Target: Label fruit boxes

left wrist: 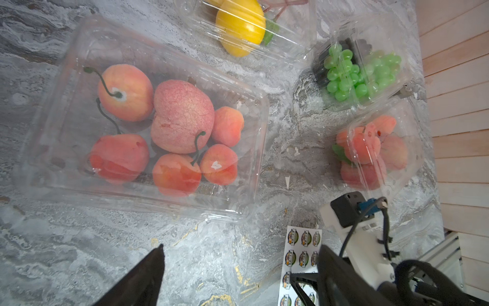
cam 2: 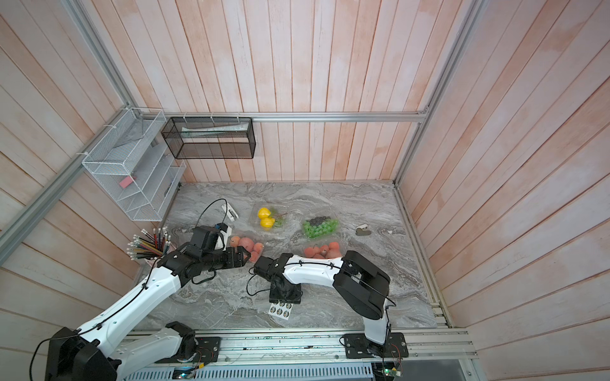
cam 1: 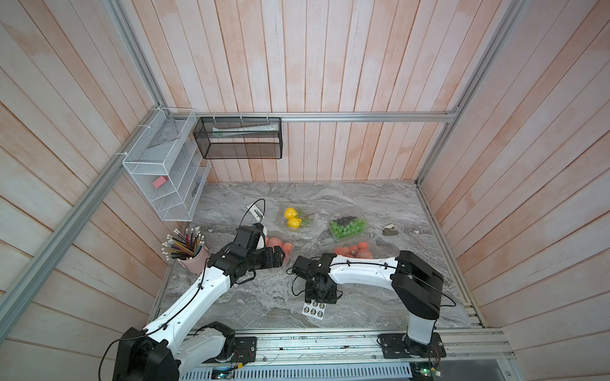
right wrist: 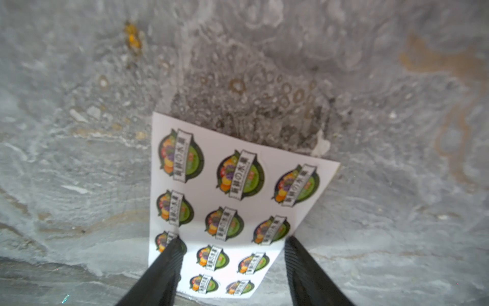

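Note:
A white sticker sheet (right wrist: 219, 193) printed with fruit labels lies on the marble counter at the front middle. My right gripper is low over it, fingertips part open at its surface. My left gripper is raised, open and empty, above the clear boxes: a box of peaches (left wrist: 183, 117), a box of lemons (left wrist: 239, 23), a box of grapes (left wrist: 351, 76) and a second box of reddish fruit (left wrist: 371, 148).
A pink cup of pencils (cam 1: 192, 261) stands at the left edge. A white wire rack (cam 1: 162, 171) and a black mesh basket (cam 1: 237, 146) hang on the walls. The back of the counter is mostly clear.

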